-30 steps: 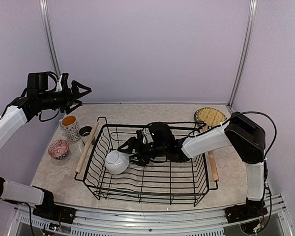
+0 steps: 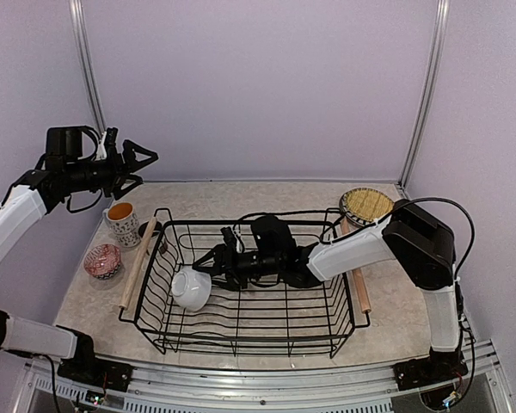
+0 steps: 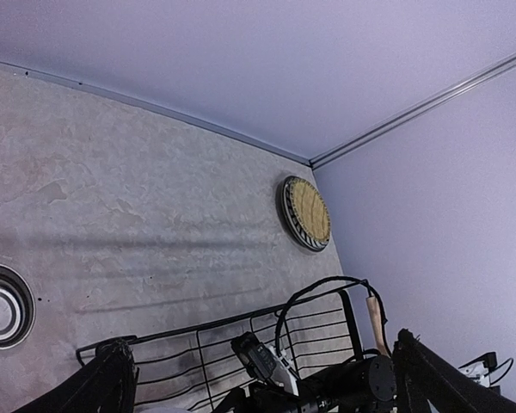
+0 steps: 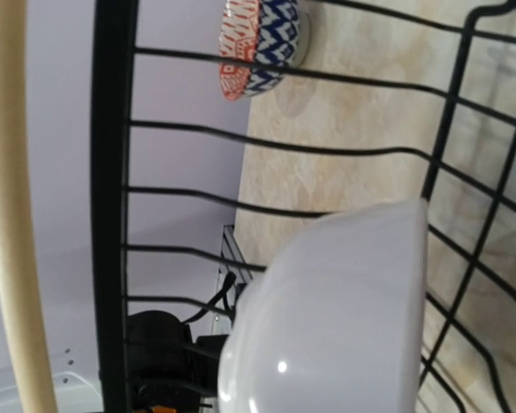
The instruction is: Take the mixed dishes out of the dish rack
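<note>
Inside the wire dish rack (image 2: 241, 334), near its left end, a white bowl (image 2: 191, 289) lies tipped on its side. My right gripper (image 2: 211, 271) reaches in from the right with its fingertips at the bowl; whether they grip it cannot be made out. The right wrist view shows the white bowl (image 4: 335, 318) large at the bottom, against the rack's wires, with no fingers visible. Up at the left, clear of the rack, my left gripper (image 2: 146, 169) stands open and empty. Its spread fingers (image 3: 107, 383) show along the bottom of the left wrist view.
Left of the rack stand a patterned mug (image 2: 122, 224), a red patterned bowl (image 2: 103, 261) and a dark cup (image 2: 144, 230), partly behind the rack's wooden handle (image 2: 138, 267). A round woven-topped item (image 2: 366, 205) sits at the back right. Counter behind the rack is mostly free.
The whole rack has shifted left, its left handle now closer to the mug and dark cup. The white bowl and my right gripper moved left too. The left arm stays almost still.
</note>
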